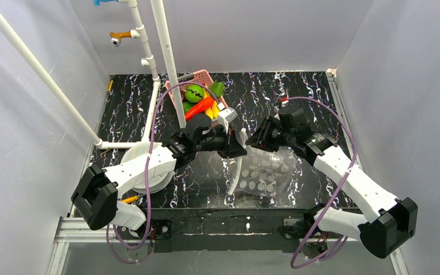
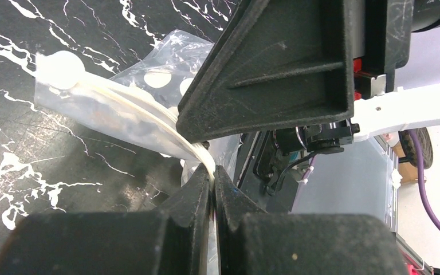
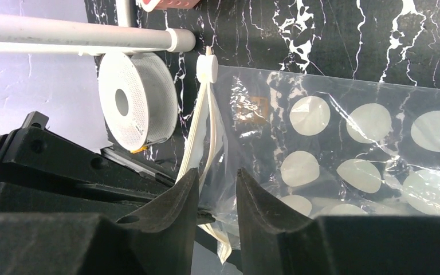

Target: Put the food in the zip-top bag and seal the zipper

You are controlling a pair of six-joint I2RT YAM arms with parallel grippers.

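Note:
The clear zip top bag [image 1: 266, 175] lies on the dark counter, its cream zipper strip [image 3: 192, 137] along its left side. In the left wrist view my left gripper is shut on that zipper strip. My right gripper [image 1: 252, 140] is over the bag, close beside the left one; in the right wrist view its fingers stand apart at the zipper, part open. The food [image 1: 203, 103], plastic vegetables and fruit, sits in a pink basket [image 1: 203, 75] behind the arms.
White pipes [image 1: 169, 57] rise at the back left. A white mesh roll [image 3: 137, 103] lies left of the bag. The counter is clear at the back right and right of the bag.

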